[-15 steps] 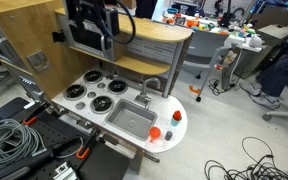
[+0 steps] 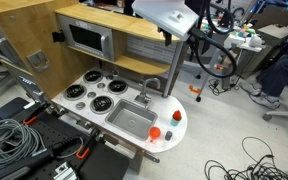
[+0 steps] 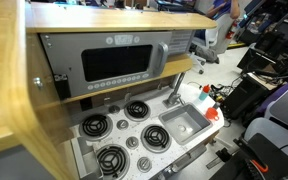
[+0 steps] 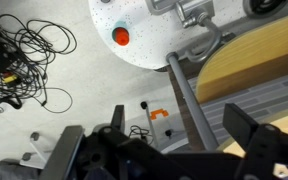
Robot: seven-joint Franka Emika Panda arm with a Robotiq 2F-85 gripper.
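Observation:
High above the right end of the wooden shelf [image 2: 134, 22], my gripper hangs open, its two dark fingers wide apart. No held object shows between them; the floor and the shelf's grey post [image 4: 189, 100] appear beyond the gap. On the white counter's rounded end, below and far from my gripper, stand a red-topped item [image 2: 177, 116] and a round orange-red item [image 2: 155, 132]. A small dark item [image 2: 169, 135] sits beside the latter. In the wrist view, one red-orange item [image 4: 121, 36] shows on the white surface.
A sink [image 2: 134, 120] with a curved faucet [image 2: 150, 88] adjoins several stove burners. The microwave [image 3: 119, 60] sits under the shelf. Loose black cables [image 4: 24, 60] lie on the floor, and a cluttered white table [image 2: 234, 48] stands behind. Open floor lies right of the counter.
The arm has swung right, from in front of the microwave to above the shelf's right end, and stays at about the same height. The counter items have not moved.

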